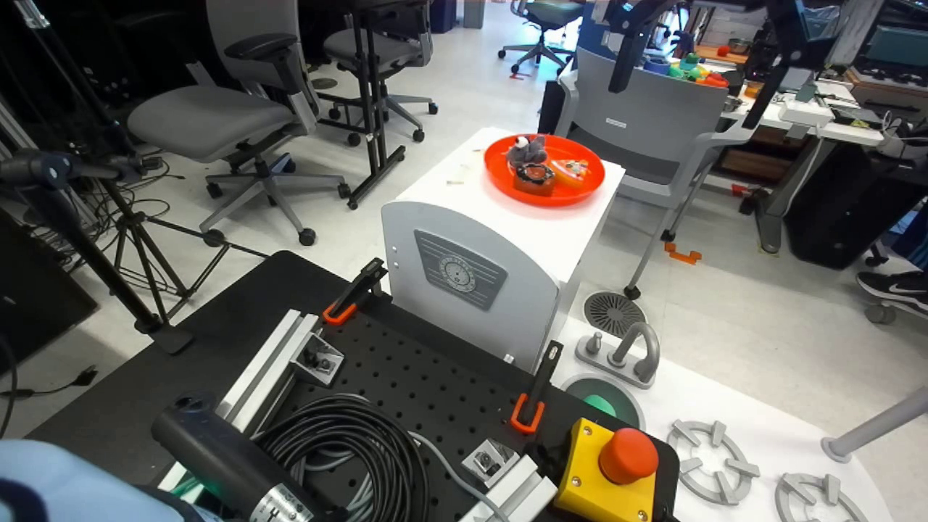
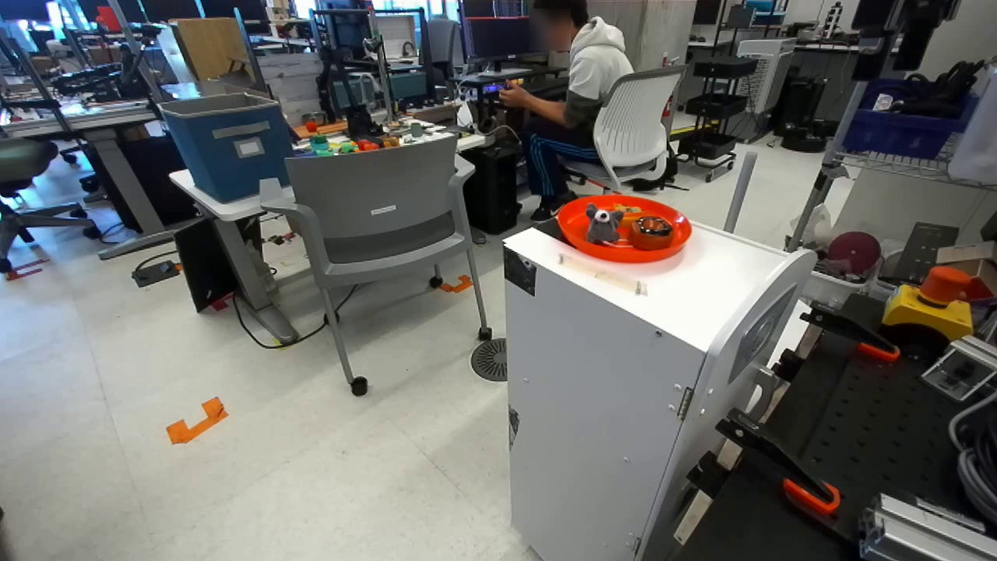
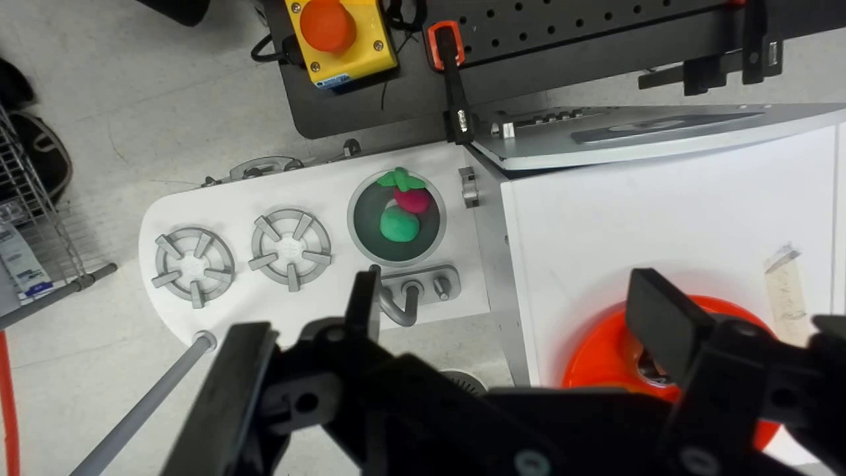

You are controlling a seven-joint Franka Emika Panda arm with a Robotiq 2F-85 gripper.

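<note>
My gripper is open in the wrist view, its two dark fingers wide apart with nothing between them. In exterior view 1 the gripper (image 1: 692, 83) hangs high at the upper right, its fingers spread. An orange-red plate (image 1: 561, 199) sits on the white cabinet top. On it are a grey plush toy (image 2: 604, 224), a brown round item (image 2: 651, 232) and a third, pale-and-orange item (image 1: 571, 171). Inside the toy sink (image 3: 367, 230) lie a green round item (image 3: 400, 225) and a dark pink item with green leaves (image 3: 412, 199). One finger partly hides the plate in the wrist view.
Beside the sink stand a grey faucet (image 3: 404, 309) and two burners (image 3: 290, 250). A grey post (image 3: 147, 400) rises from the counter's edge. The black bench carries clamps (image 1: 532, 391), a yellow box with a red button (image 1: 606, 474) and coiled cable (image 1: 348, 444).
</note>
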